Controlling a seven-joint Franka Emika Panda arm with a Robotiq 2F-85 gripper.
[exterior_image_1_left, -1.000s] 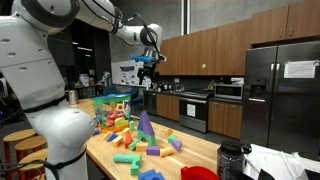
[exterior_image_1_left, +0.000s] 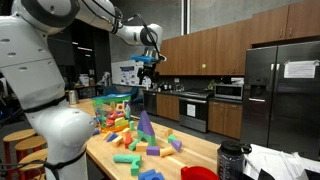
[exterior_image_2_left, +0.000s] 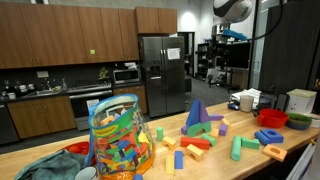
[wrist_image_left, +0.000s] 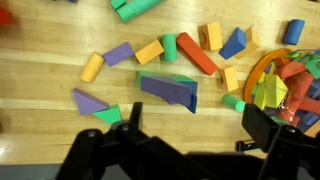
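Observation:
High above the wooden table, my gripper stands open, its dark fingers spread wide in the wrist view with nothing held between them. Below it on the table lie loose toy blocks: a purple block (wrist_image_left: 166, 90) standing against green ones, a red block (wrist_image_left: 197, 54), an orange block (wrist_image_left: 149, 51), a green cylinder (wrist_image_left: 134, 8) and a purple triangle (wrist_image_left: 88, 102). A clear bin (exterior_image_2_left: 121, 141) full of colored blocks stands on the table. In exterior view 1 the gripper (exterior_image_1_left: 146, 82) hangs well clear of the blocks.
A red bowl (exterior_image_1_left: 199, 173) and a black canister (exterior_image_1_left: 231, 160) stand near the front of the table, beside a stack of white papers. The same red bowl (exterior_image_2_left: 274, 118) sits at the right in exterior view 2. The air around the gripper is free.

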